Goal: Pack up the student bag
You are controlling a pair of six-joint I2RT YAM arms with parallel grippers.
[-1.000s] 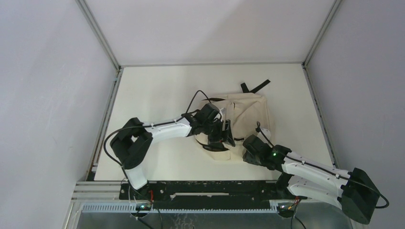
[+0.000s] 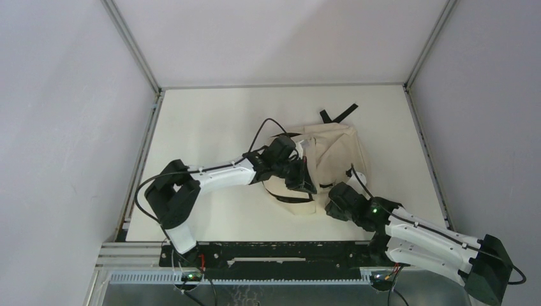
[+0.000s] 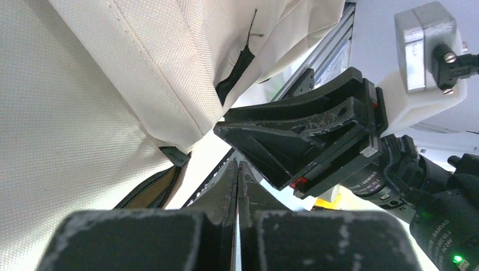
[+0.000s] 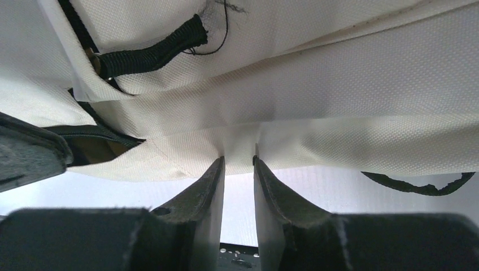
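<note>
The beige bag (image 2: 338, 150) lies on the white table with both arms over its front. In the left wrist view my left gripper is shut, its fingertips together and nothing between them. The bag's black zipper (image 3: 148, 187), partly open on a brown inside, lies left of those tips, with a small black tab (image 3: 175, 156) at its end, outside the fingers. My right gripper is shut on the bag's front fabric, which puckers between its tips. A black webbing strip (image 4: 155, 55) hangs at the upper left of that view.
Two black straps (image 2: 345, 114) stick out behind the bag. The two grippers stand close together, and the right gripper's body (image 3: 305, 127) fills the right of the left wrist view. The table's left side (image 2: 185, 124) is clear.
My left gripper went from open to shut. Its fingers missed the small black tab at the end of the bag's zipper and closed empty beside it. The right gripper has shifted slightly against the bag.
</note>
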